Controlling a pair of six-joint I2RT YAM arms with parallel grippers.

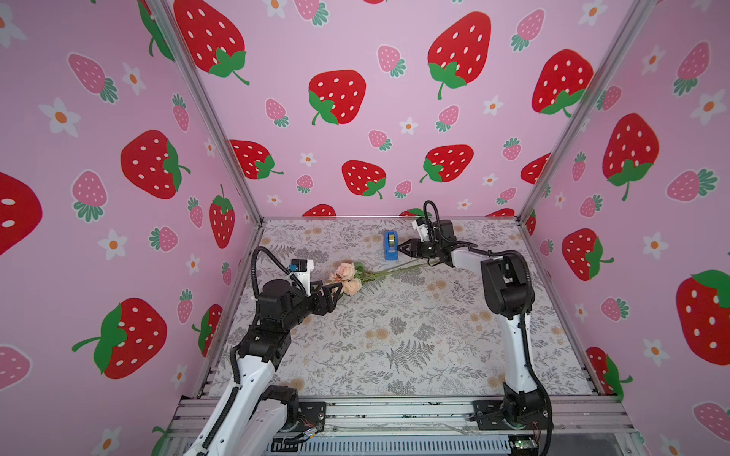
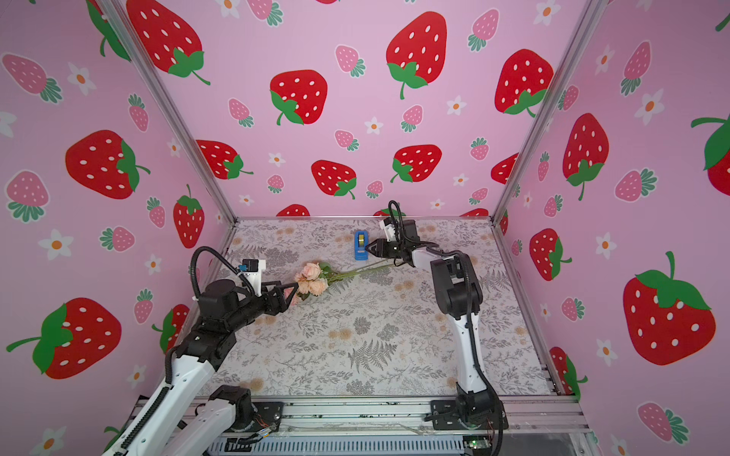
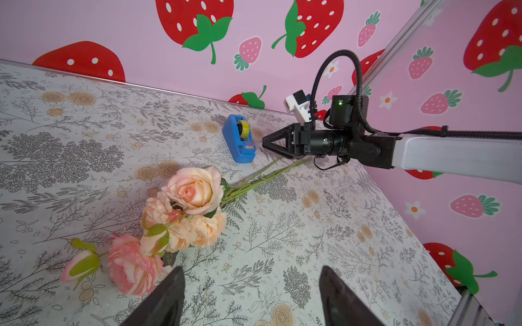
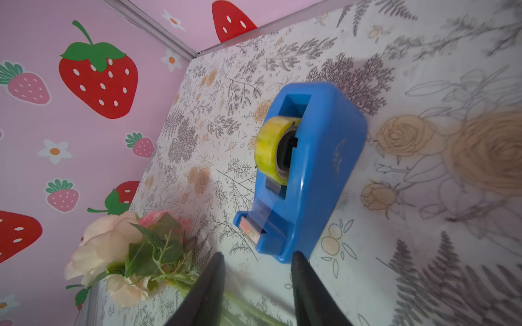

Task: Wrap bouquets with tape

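A bouquet of peach and pink flowers (image 3: 194, 190) lies on the patterned table, its green stems (image 3: 261, 180) running to the right. Behind the stems stands a blue tape dispenser (image 4: 326, 146) holding a yellow tape roll (image 4: 274, 149). My right gripper is just right of the dispenser, low over the table; its fingers are parted with nothing between them. Left and front of the blossoms, my left gripper hovers with its fingers apart and empty. In the right wrist view the fingers partly cover the stems.
Bare table (image 1: 410, 334) spreads across the front and middle. A pink strawberry-print wall (image 1: 403, 114) closes off the back, close behind the dispenser, with similar walls on both sides.
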